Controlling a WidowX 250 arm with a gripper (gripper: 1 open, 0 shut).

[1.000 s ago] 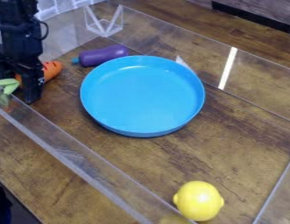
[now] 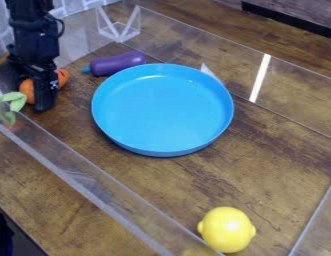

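My black gripper [image 2: 34,85] is low at the upper left, over an orange carrot [image 2: 60,77] with pale green leaves [image 2: 13,101]. Its fingers stand open around or just above the carrot, and they partly hide it, so contact is unclear. To the right lie a purple eggplant [image 2: 120,62] and a large, empty blue plate [image 2: 162,110]. A yellow lemon [image 2: 227,229] rests at the lower right.
Clear plastic walls [image 2: 101,190] run along the lower left and other edges of the wooden surface [image 2: 275,160]. The middle right is bare.
My gripper has shifted slightly over the carrot, covering different parts of it; the other objects are where they were.
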